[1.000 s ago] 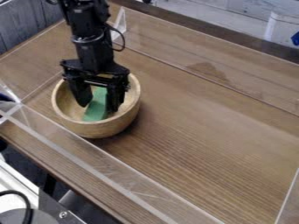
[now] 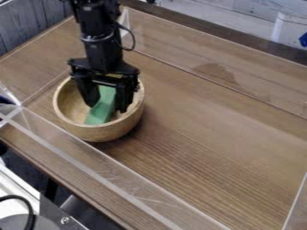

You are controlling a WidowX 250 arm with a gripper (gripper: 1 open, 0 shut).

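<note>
A wooden bowl (image 2: 114, 127) sits on the left part of the wooden table, with a green object (image 2: 99, 114) lying inside it. My black gripper (image 2: 103, 90) is over the bowl, pointing down and open, its fingertips at or just inside the rim around the upper part of the green object. Whether they touch it I cannot tell.
Clear plastic edging runs along the left front of the table. A pale arm base or fixture stands at the bottom left. A white object is at the top right. The right side of the table is clear.
My gripper has risen slightly over the bowl, and more of the green object's lower part shows. The bowl has barely moved.
</note>
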